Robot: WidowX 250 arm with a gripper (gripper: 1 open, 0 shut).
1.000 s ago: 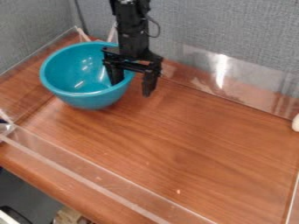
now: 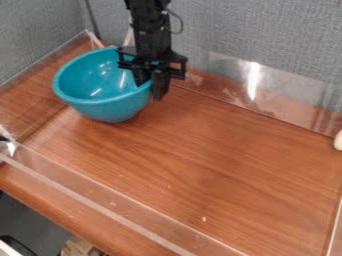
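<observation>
A turquoise plastic bowl [image 2: 94,90] sits at the back left of the wooden table, slightly tilted. The black gripper [image 2: 150,78] hangs down at the bowl's right rim, its fingers closed around that rim; the exact grip is partly hidden by the dark gripper body.
Clear plastic edging [image 2: 254,95] runs along the back and near left of the table. Grey textured walls stand behind. A small white object [image 2: 337,140] is at the right edge. The middle and right of the table are clear.
The gripper has closed in on the bowl's rim compared with a second ago. The bowl has moved slightly, now sitting a little to the right of where it was.
</observation>
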